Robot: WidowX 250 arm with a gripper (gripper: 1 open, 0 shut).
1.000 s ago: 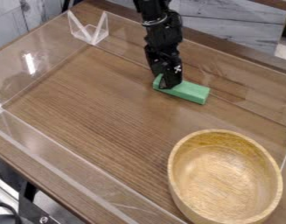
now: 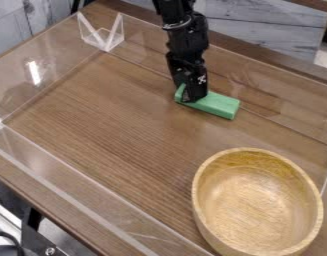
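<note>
A black robot arm reaches down from the top middle to a green rectangular object (image 2: 214, 106) lying on the wooden table (image 2: 99, 140). Its gripper (image 2: 190, 92) is at the left end of the green object, open, with the fingertips low over or around that end; whether they touch it is hard to tell.
A large tan round wooden bowl (image 2: 257, 215) stands at the bottom right. A clear, translucent item (image 2: 102, 32) is at the upper left. The middle and left of the table are mostly bare.
</note>
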